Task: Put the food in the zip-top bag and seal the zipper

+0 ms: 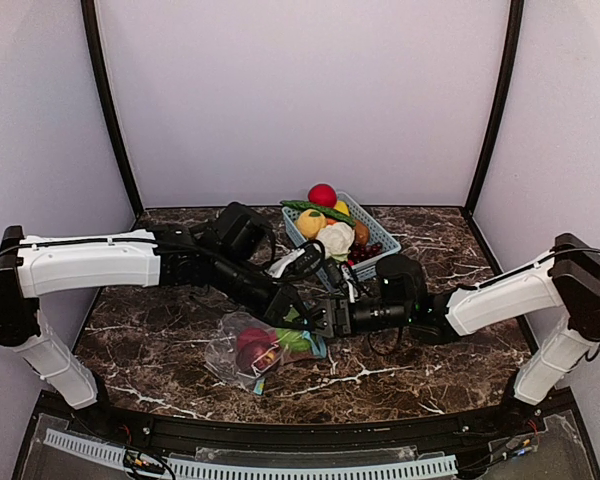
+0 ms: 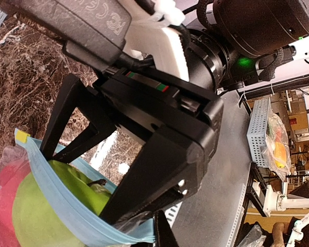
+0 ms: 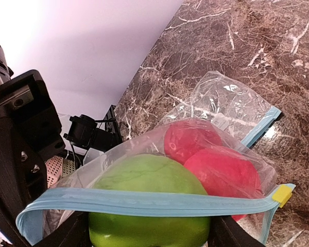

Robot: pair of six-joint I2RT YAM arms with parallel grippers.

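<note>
The clear zip bag (image 1: 242, 350) lies on the marble table, holding red fruit (image 3: 221, 175). A green apple (image 3: 139, 180) is at its mouth, behind the blue zipper strip (image 3: 123, 200) in the right wrist view. My left gripper is shut at the bag's blue rim, above the apple. My right gripper is shut on the green apple, its fingers mostly hidden under the strip and apple. Both grippers are close together in the top view.
A blue basket (image 1: 380, 258) of produce, with cauliflower, cucumber and grapes, stands behind the grippers. The table is clear to either side and in front.
</note>
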